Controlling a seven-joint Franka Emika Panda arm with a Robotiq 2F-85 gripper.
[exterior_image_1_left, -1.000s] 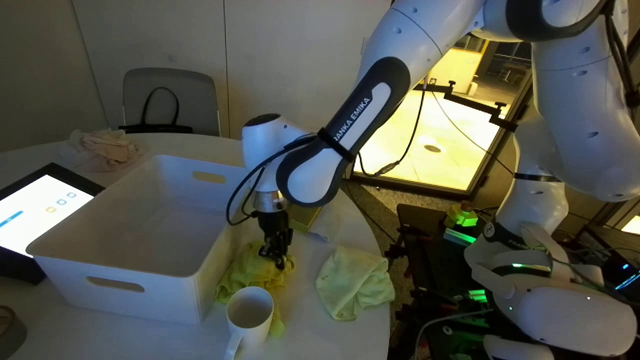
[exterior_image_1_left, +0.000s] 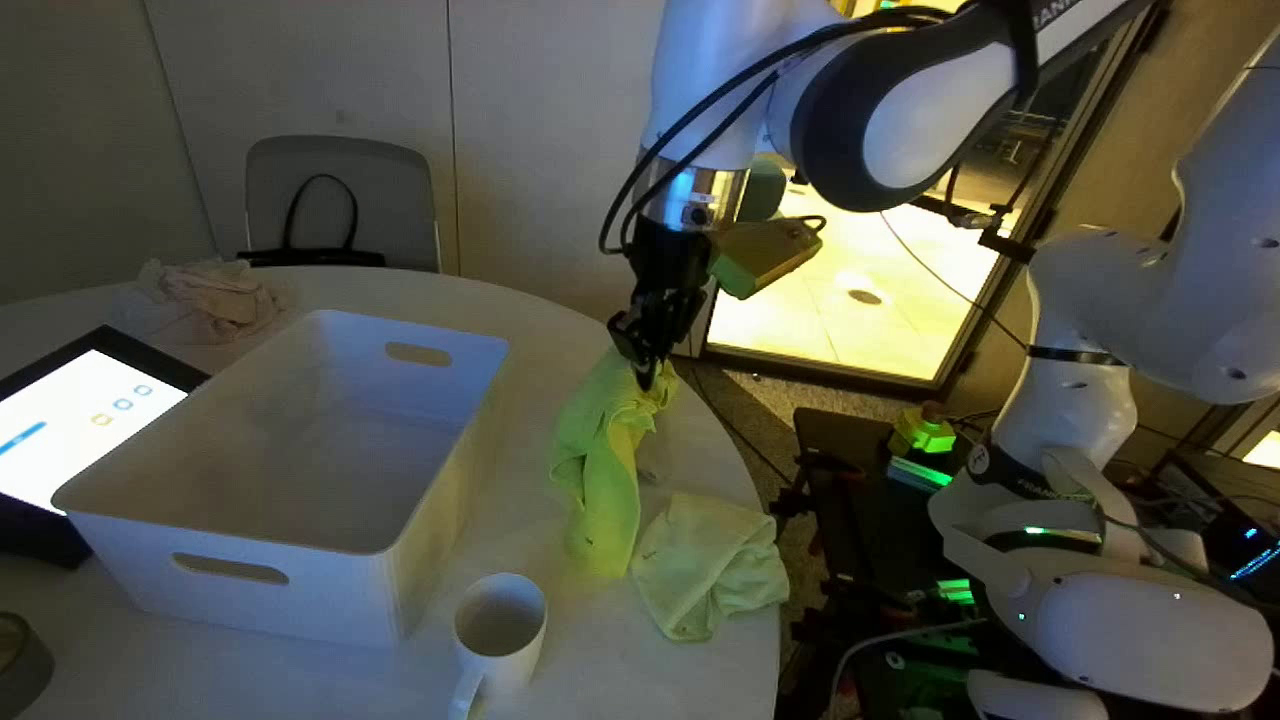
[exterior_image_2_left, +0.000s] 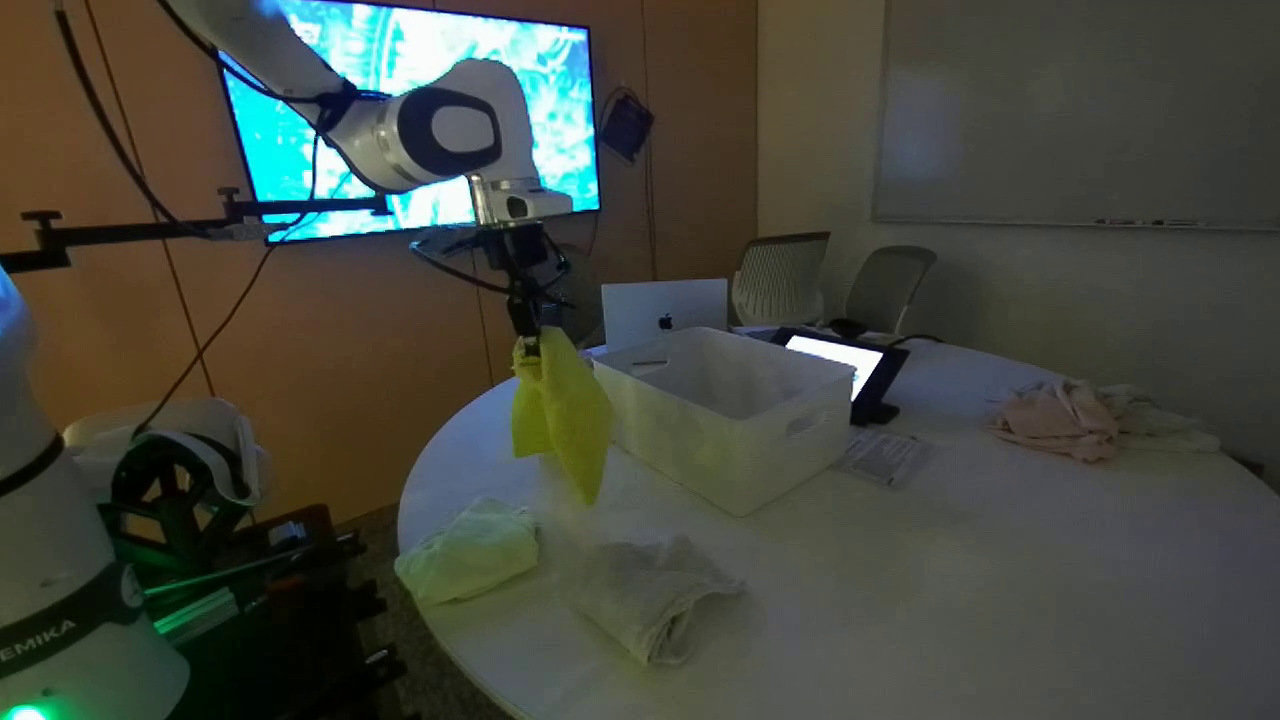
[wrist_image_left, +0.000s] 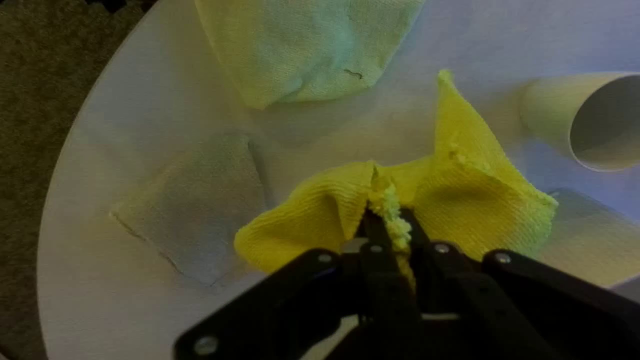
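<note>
A bright yellow cloth (exterior_image_2_left: 561, 408) dangles above the table, pinched near its top by my gripper (exterior_image_1_left: 648, 362). From the wrist view, the gripper is shut on a bunched fold, and the yellow cloth (wrist_image_left: 486, 198) spreads out to both sides of the fingers. In exterior view 1 the yellow cloth (exterior_image_1_left: 596, 462) hangs to the right of the white bin, apart from it. A pale green-yellow cloth (exterior_image_1_left: 708, 564) lies crumpled near the table's edge. A grey cloth (wrist_image_left: 198, 204) lies flat on the table, mostly hidden behind the held cloth in exterior view 1.
The white bin (exterior_image_1_left: 450, 504) appears empty and has handle slots. A white mug (exterior_image_1_left: 501, 624) stands at its near right corner. Beyond the bin are a lit tablet (exterior_image_2_left: 837, 355) and a laptop (exterior_image_2_left: 663, 314). A pinkish cloth heap (exterior_image_2_left: 1056, 420) lies farther off.
The arm has risen and swung right and away in exterior view 1. The yellow cloth, earlier lying between bin and mug, now hangs from my gripper. Bin, mug and pale cloth have stayed put.
</note>
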